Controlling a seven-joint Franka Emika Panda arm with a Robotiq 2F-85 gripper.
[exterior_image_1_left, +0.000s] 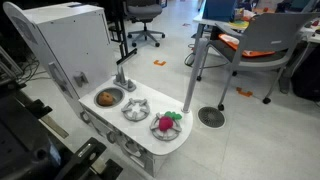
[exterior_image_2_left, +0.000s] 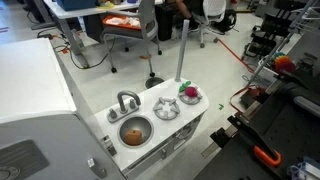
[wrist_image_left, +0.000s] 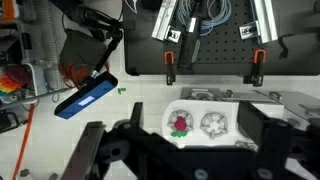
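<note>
A small white toy kitchen counter (exterior_image_1_left: 151, 146) stands on the floor, with a round metal sink (exterior_image_2_left: 131, 122) and two grey burners. An orange-brown round item (exterior_image_1_left: 105, 99) lies in the sink. The plain burner (exterior_image_1_left: 135, 110) is beside the sink. On the burner farther from the sink sits a pinkish-red object (exterior_image_1_left: 166, 124) with a green part (exterior_image_1_left: 175, 116). From above, that red object (wrist_image_left: 180, 124) shows between the wide-apart dark fingers of my gripper. The gripper looks open and empty, well above the counter.
A black perforated table (wrist_image_left: 218, 55) with orange-handled clamps (wrist_image_left: 168, 60) borders the counter. A faucet (exterior_image_1_left: 122, 78) rises by the sink, and a pale upright post (exterior_image_2_left: 182, 50) stands at the counter's edge. A grey chair (exterior_image_1_left: 255, 50) is behind; the floor between is mostly clear.
</note>
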